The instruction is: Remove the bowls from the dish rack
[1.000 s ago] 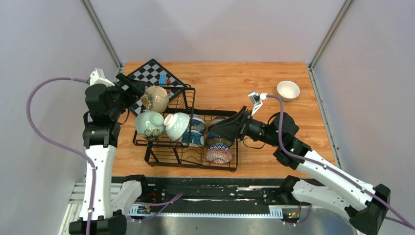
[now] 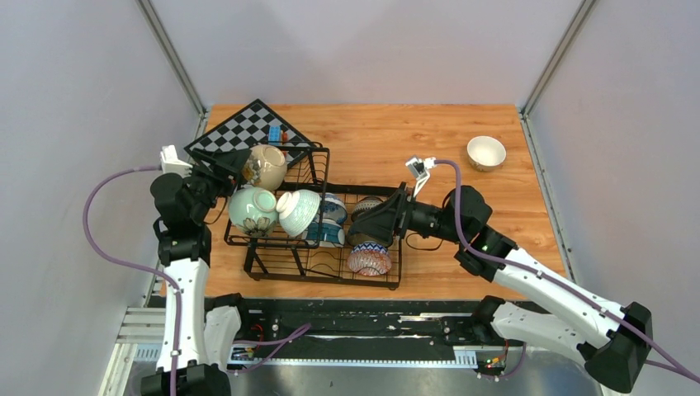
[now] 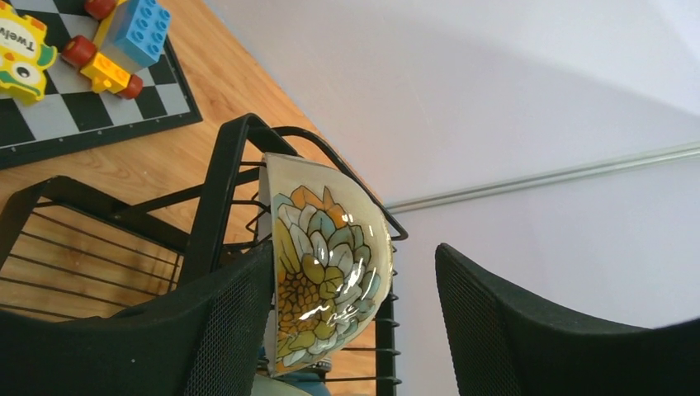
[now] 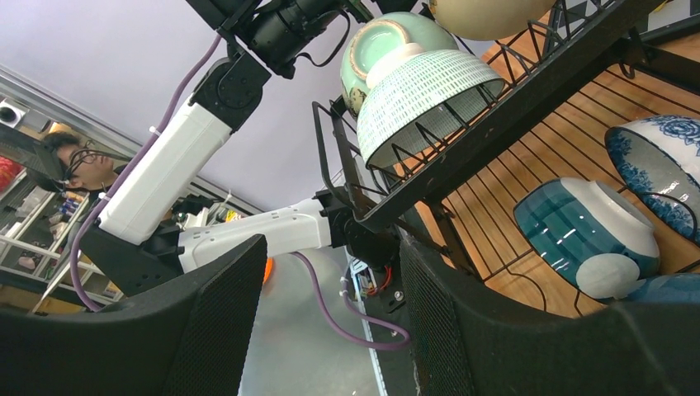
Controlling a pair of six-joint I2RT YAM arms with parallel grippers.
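My left gripper is open at the cream bowl with a flower pattern (image 3: 326,272), which shows between its fingers, closer to the left one. The top view has this cream bowl (image 2: 267,167) at the back of the rack's upper tier, beside the gripper's tips. In front of it on that tier, a pale green bowl (image 2: 252,209) and a white-green bowl (image 2: 298,212) lean tilted. My right gripper stands open and empty, above the right part of the dish rack (image 2: 285,276). Blue-white bowls (image 2: 323,233) and a red-patterned bowl (image 2: 369,258) sit lower down.
A white bowl (image 2: 486,153) stands alone at the back right of the table. A checkered board (image 2: 239,125) with toy blocks (image 3: 140,33) lies behind the rack at the left. The table's back middle is free.
My left gripper has moved slightly right and down, coming close against the cream bowl. The right arm has shifted a little left. The bowls have stayed put.
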